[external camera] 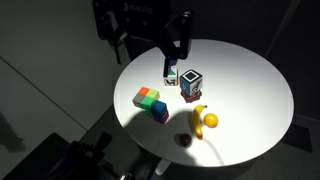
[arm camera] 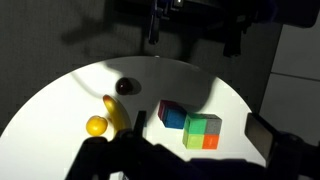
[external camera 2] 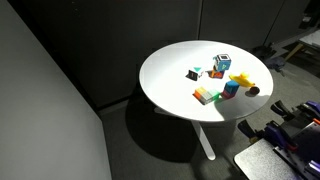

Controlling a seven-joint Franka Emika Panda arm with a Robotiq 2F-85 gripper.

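My gripper (external camera: 147, 58) hangs over the back left of the round white table, open and apart from everything on it. In the wrist view its dark fingers (arm camera: 275, 142) stand wide at either side of the lower edge, with nothing gripped. On the tabletop (external camera: 250, 110) lie a red and blue block (arm camera: 172, 115), a block group in green, orange and grey (arm camera: 202, 131), a yellow banana (arm camera: 114, 112), an orange fruit (arm camera: 96, 125) and a small dark round object (arm camera: 124, 86). A patterned box (external camera: 191, 86) and a smaller patterned block (external camera: 171, 77) sit farther back.
In the second exterior view, the left half of the table (external camera 2: 165, 75) is bare. Dark equipment (external camera 2: 285, 132) stands off its near right edge. The right of the tabletop looks clear in the first exterior view.
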